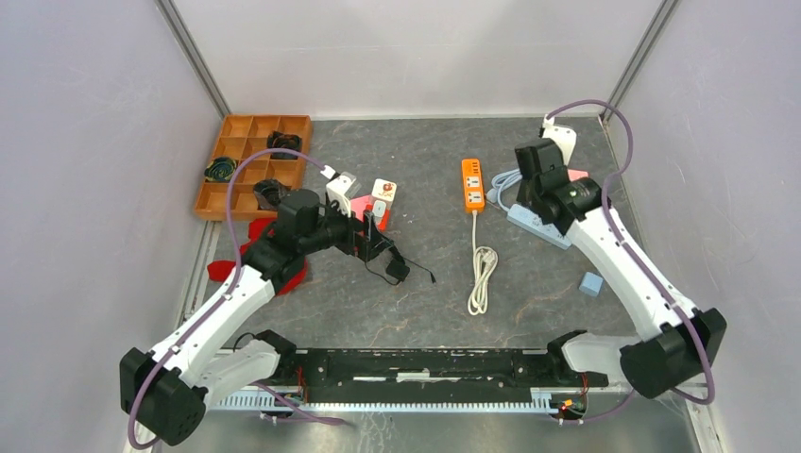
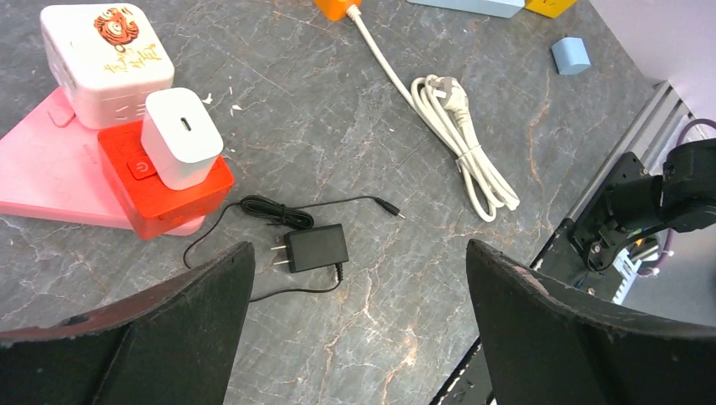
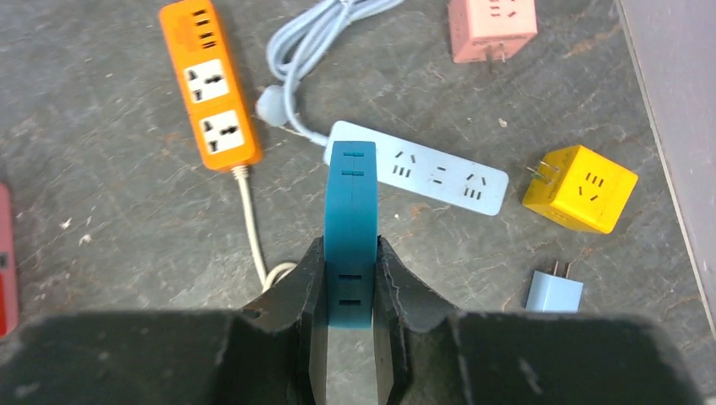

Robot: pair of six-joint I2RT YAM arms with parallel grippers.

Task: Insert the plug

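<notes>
A blue plug cube [image 3: 351,219] with slots on its side is held in my right gripper, shut on it, above the table near a white power strip [image 3: 426,173] and an orange power strip [image 3: 199,76]. In the left wrist view my left gripper is open, above a black adapter [image 2: 317,247] with its cable, beside a red socket block [image 2: 173,202] bearing a white charger [image 2: 181,135].
Also in view are a yellow cube adapter [image 3: 578,190], a pink one [image 3: 492,25], a small blue-grey charger [image 3: 553,294], a coiled white cable [image 2: 464,143], a wooden compartment tray [image 1: 217,198] at back left, and side walls.
</notes>
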